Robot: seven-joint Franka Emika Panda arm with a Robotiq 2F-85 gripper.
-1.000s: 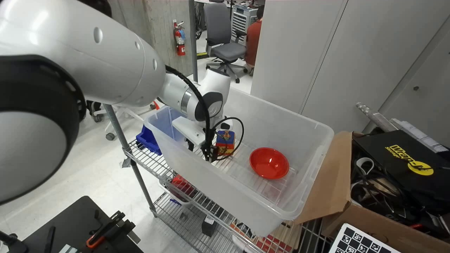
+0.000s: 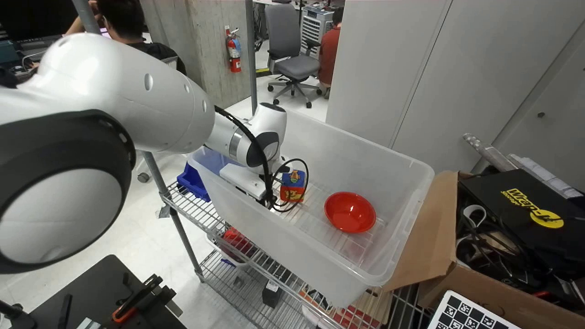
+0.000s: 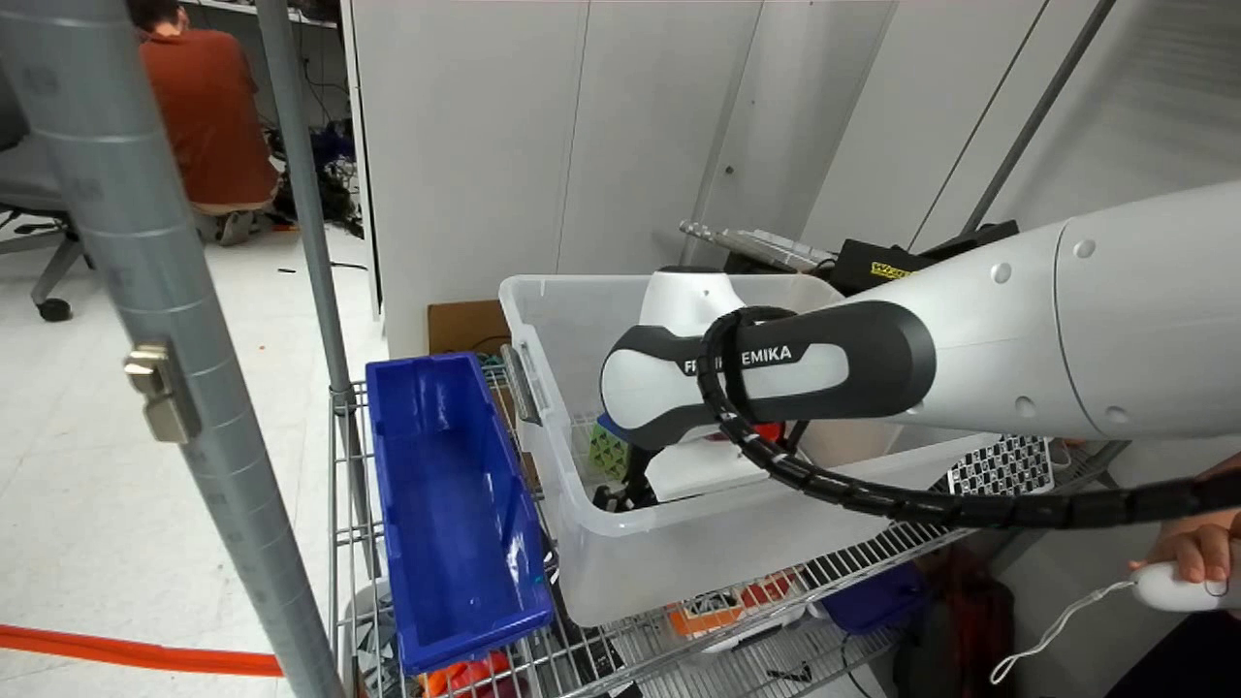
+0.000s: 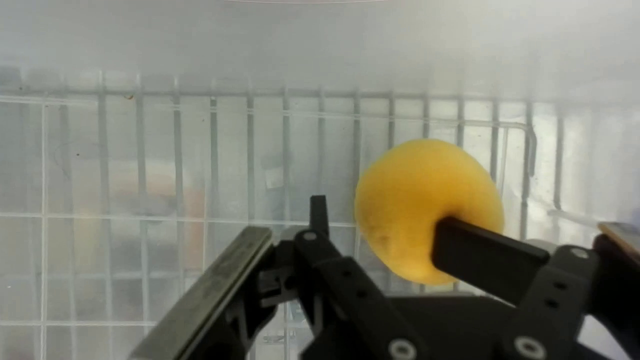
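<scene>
A yellow rounded object (image 4: 420, 192) lies low in the clear bin (image 2: 340, 268); the exterior views do not show it. Over it in the wrist view is my gripper, with its fingers parted. The right finger (image 4: 486, 258) overlaps the object's lower right side, and whether they touch I cannot tell. A gap separates the left finger (image 4: 319, 215) from the object's left edge. In exterior view 1 the gripper is below the arm's wrist, inside the bin.
A red bowl (image 2: 349, 212) and a blue, red and yellow box (image 2: 293, 184) stand on the bin floor. Beyond one bin wall sits an empty blue tray (image 3: 454, 523). The cardboard box (image 2: 428, 230) flanks the other end.
The arm's wrist has moved down and a little left in exterior view 1, deeper into the bin. Bowl and box look unmoved.
</scene>
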